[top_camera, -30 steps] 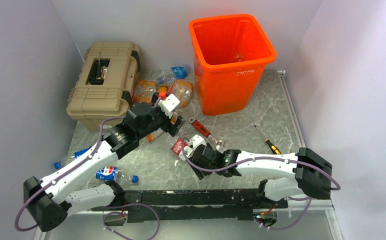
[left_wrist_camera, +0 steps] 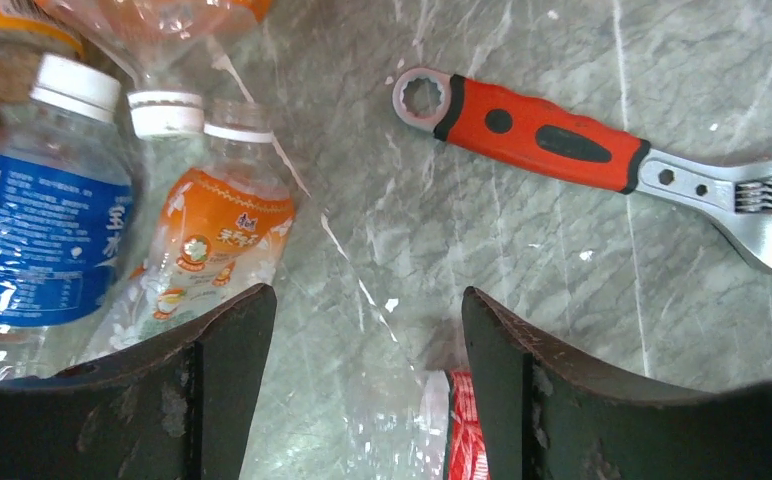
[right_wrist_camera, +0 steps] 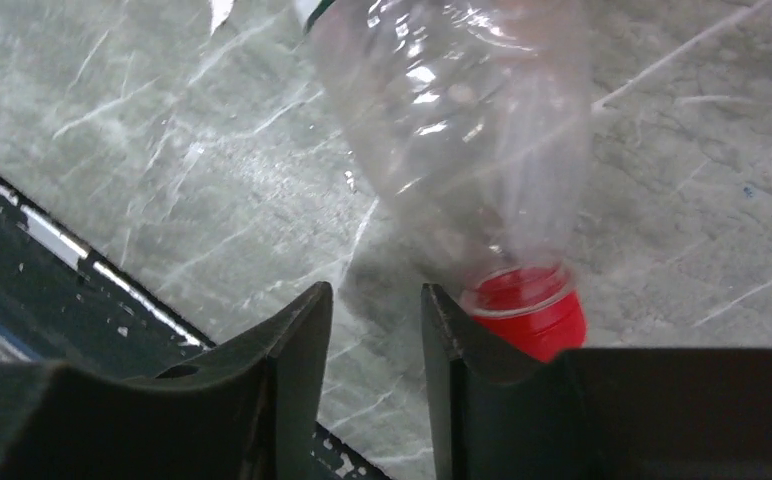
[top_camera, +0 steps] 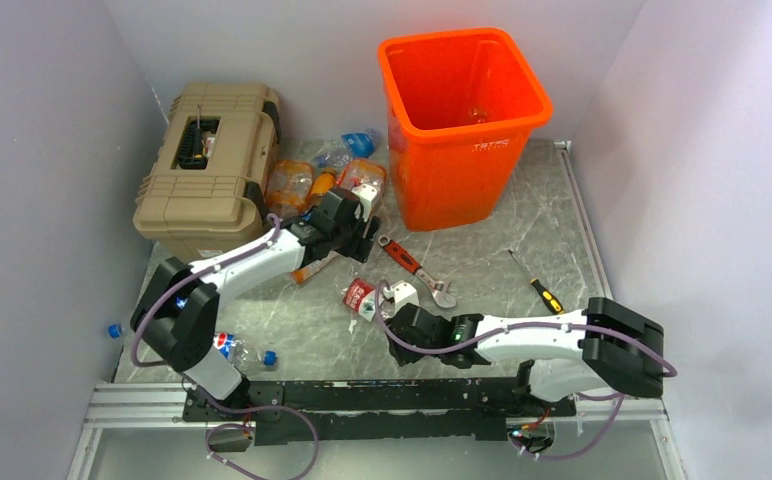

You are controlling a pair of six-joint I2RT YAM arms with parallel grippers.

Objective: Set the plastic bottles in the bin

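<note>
A clear red-capped bottle with red label [top_camera: 360, 298] lies at front centre; in the right wrist view my right gripper is low beside its cap [right_wrist_camera: 522, 320], fingers apart. My left gripper hangs open over the bottle cluster. Its wrist view shows a blue-label bottle [left_wrist_camera: 37, 235], an orange-label bottle [left_wrist_camera: 224, 225] and the red-label bottle [left_wrist_camera: 462, 430] below. More bottles [top_camera: 287, 185] lie between the case and the bin, and others [top_camera: 244, 352] at front left. The orange bin [top_camera: 442, 180] stands at back right with something clear inside.
A tan case [top_camera: 197, 190] fills the back left. An adjustable wrench [left_wrist_camera: 552, 140] lies in the middle and a screwdriver [top_camera: 547, 295] at the right. The dark front edge [right_wrist_camera: 52, 250] is close to my right gripper.
My left arm has swung back from the front left, its gripper now higher in the top view over the bottles. My right gripper has shifted slightly right and toward the front.
</note>
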